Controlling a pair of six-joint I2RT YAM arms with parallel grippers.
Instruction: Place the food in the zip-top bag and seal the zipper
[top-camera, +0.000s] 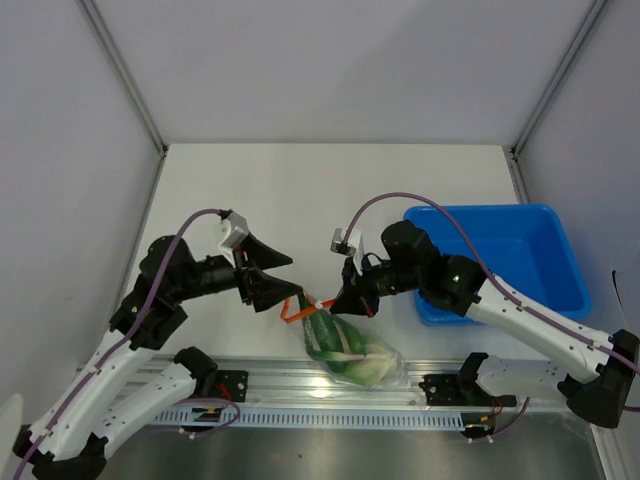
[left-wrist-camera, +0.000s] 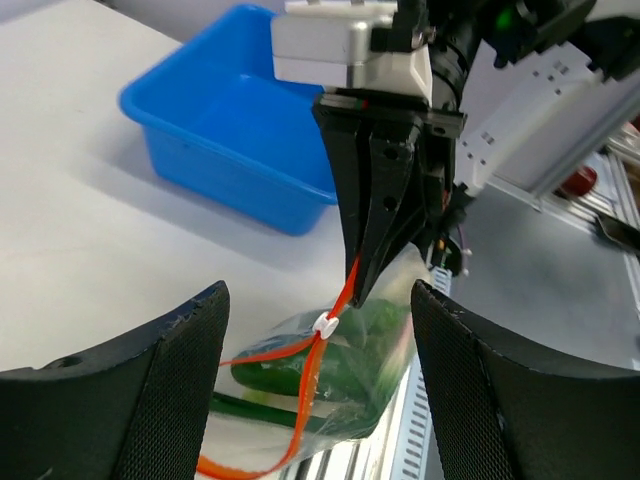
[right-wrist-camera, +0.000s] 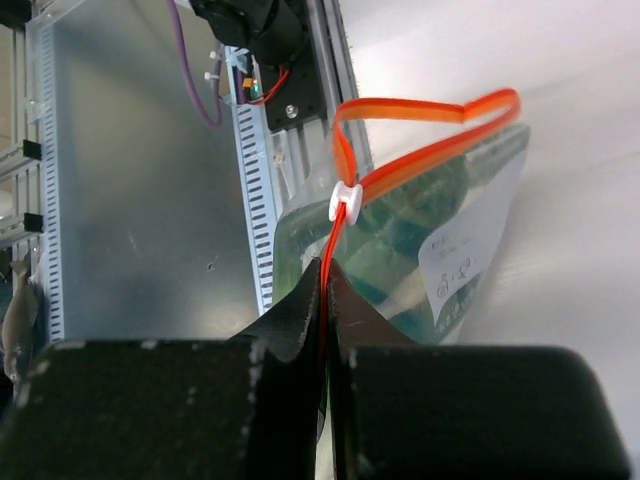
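Note:
A clear zip bag (top-camera: 365, 360) holding green vegetables lies at the table's front edge, its orange zip strip (top-camera: 288, 312) with a white slider (right-wrist-camera: 346, 203) toward the top. My right gripper (top-camera: 345, 306) is shut on the orange strip, which runs between its fingertips in the right wrist view. My left gripper (top-camera: 275, 275) is open, just left of and above the strip's loop. In the left wrist view the strip and slider (left-wrist-camera: 326, 325) show between and beyond its fingers.
A blue bin (top-camera: 520, 250) stands on the right. The back and left of the white table (top-camera: 280, 190) are clear. A metal rail (top-camera: 300, 372) runs along the front edge beneath the bag.

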